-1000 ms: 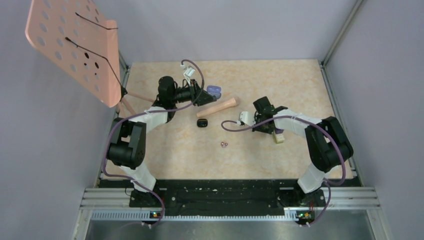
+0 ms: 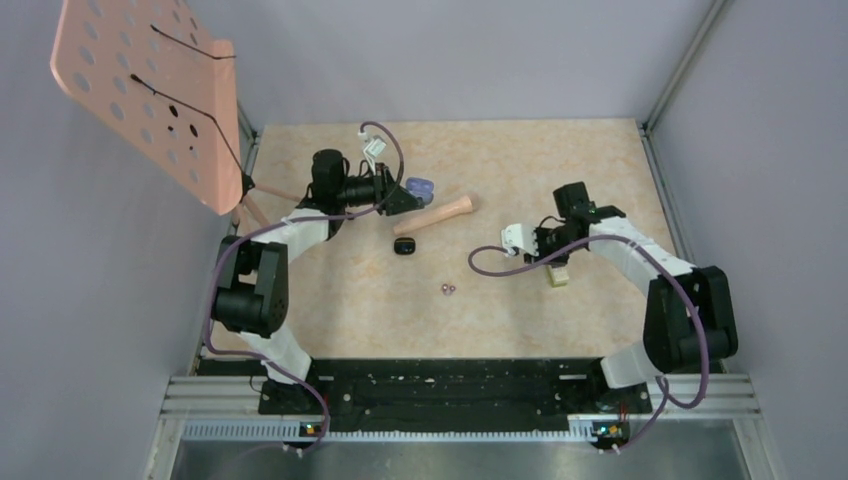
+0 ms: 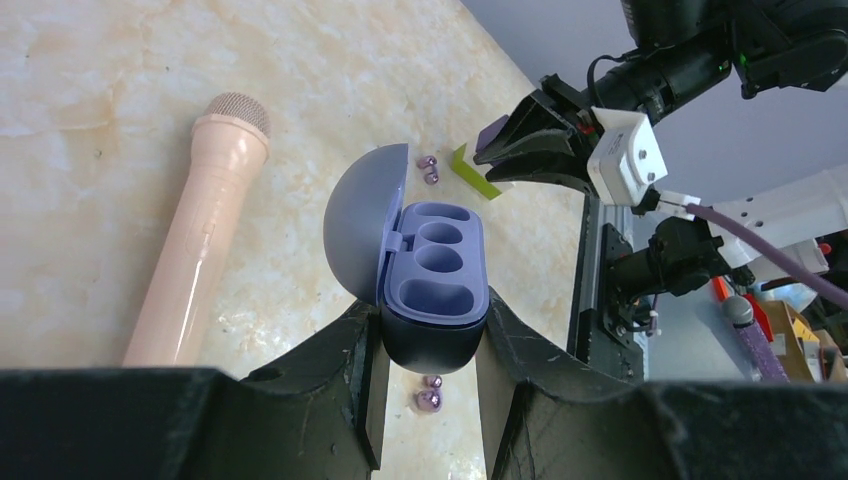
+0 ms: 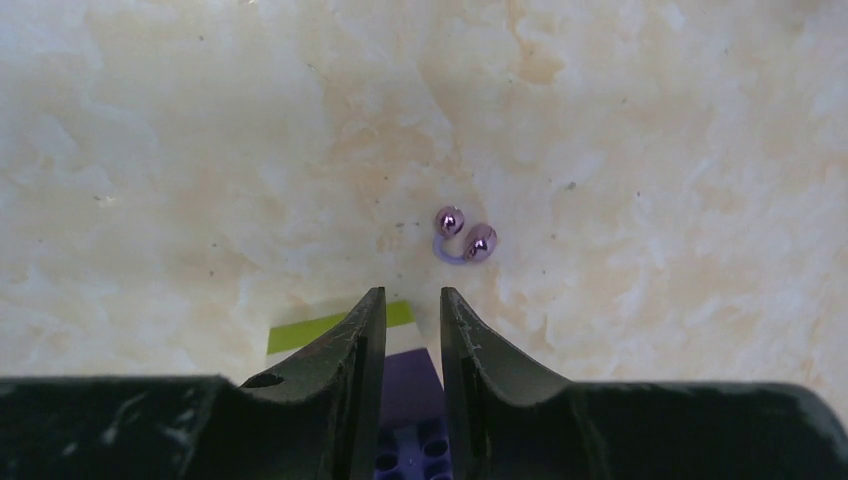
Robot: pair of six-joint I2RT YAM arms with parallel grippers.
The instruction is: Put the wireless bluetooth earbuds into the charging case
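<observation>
My left gripper is shut on an open lavender case (image 3: pixel 432 265), lid upright and molded compartments facing up, held above the table. My right gripper hangs open with a narrow gap, over a small purple-topped box (image 4: pixel 400 380) with a green and white side. Just beyond it in the right wrist view lies a small piece (image 4: pixel 480 242) on the table, two metallic purple beads joined by a curved bar. Another small pink-purple piece (image 2: pixel 448 289) lies near the middle in the top view.
A pink microphone (image 2: pixel 432 215) lies beside a small black case (image 2: pixel 404 245) below the left gripper. A pink perforated panel (image 2: pixel 150 90) stands at the upper left. The front middle of the table (image 2: pixel 480 330) is clear.
My right arm has moved to the right, now covering the purple box in the top view. The left gripper, holding the lavender case, has shifted only slightly.
</observation>
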